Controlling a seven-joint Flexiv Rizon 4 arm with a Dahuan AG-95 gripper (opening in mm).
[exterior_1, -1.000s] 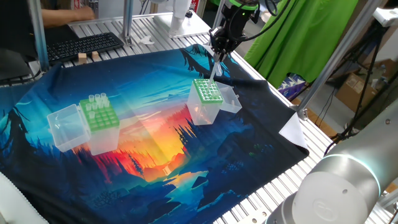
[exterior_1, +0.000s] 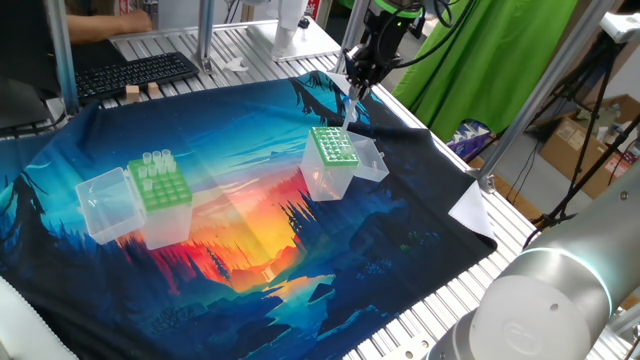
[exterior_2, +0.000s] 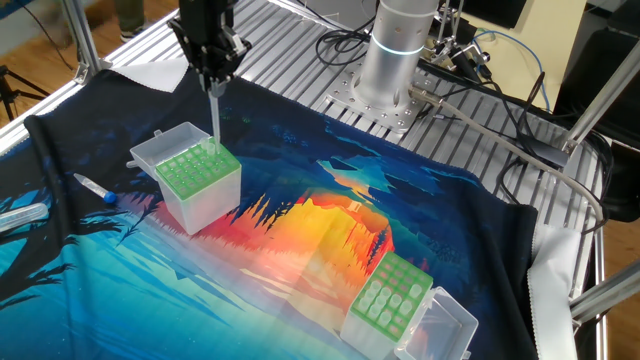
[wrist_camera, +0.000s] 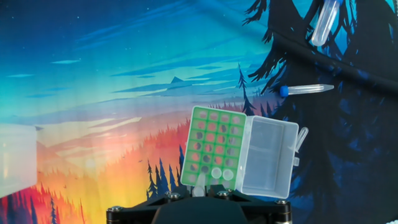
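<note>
A clear pipette tip (exterior_2: 215, 122) hangs nearly upright from my gripper (exterior_2: 212, 86), which is shut on its upper end. Its lower end is at the edge of the green rack (exterior_2: 198, 172) of a frosted tip box; whether it sits in a hole cannot be told. In the wrist view, the held tip (wrist_camera: 200, 181) appears over the near left corner of that rack, beside two whitish tips (wrist_camera: 222, 173) seated in it. The box's clear lid (wrist_camera: 268, 155) is folded open. A second tip box (exterior_1: 165, 215) has several tips (exterior_1: 157, 162) standing in its green rack.
A blue-capped tube (wrist_camera: 306, 89) and a larger tube (wrist_camera: 326, 23) lie on the printed cloth beyond the nearer box. The second box's open lid (exterior_2: 440, 325) rests beside it. Between the two boxes the cloth (exterior_1: 240, 220) is clear.
My gripper and the held tip have shifted slightly to the right in exterior view 1, toward the rack's edge. Both boxes have stayed where they were.
</note>
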